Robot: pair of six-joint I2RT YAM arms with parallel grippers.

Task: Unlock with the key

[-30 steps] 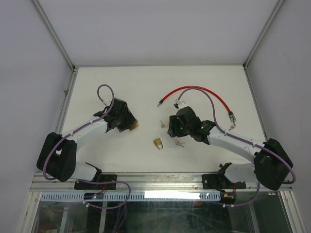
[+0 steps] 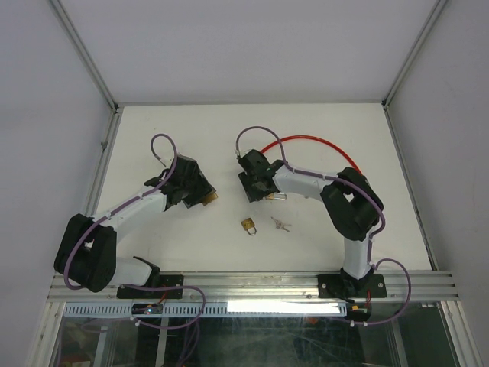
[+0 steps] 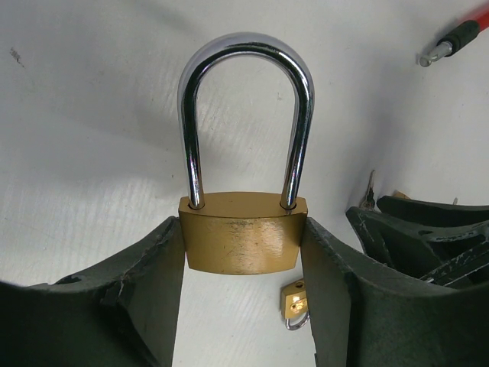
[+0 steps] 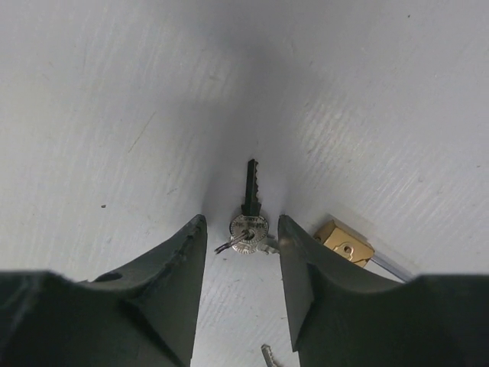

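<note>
A large brass padlock [image 3: 243, 235] with a long steel shackle is held upright in my left gripper, which is shut on its body; from above, the lock's brass end [image 2: 208, 199] peeks out beside the fingers. In the right wrist view a key [image 4: 250, 210] with a round head lies flat on the table, with a ring and a second small key by its head. My right gripper is part open, its fingertips on either side of the key's head. Nothing is gripped there. From above, the right gripper [image 2: 250, 197] covers this key.
A small brass padlock [image 2: 249, 225] and a separate bunch of keys [image 2: 281, 225] lie towards the front. Another padlock [image 4: 345, 243] lies close right of the key. A red cable [image 2: 313, 138] curves behind the right arm.
My right gripper has swung left and come over the single key, and a padlock now shows from under its right side. The left arm and its lock have stayed nearly still.
</note>
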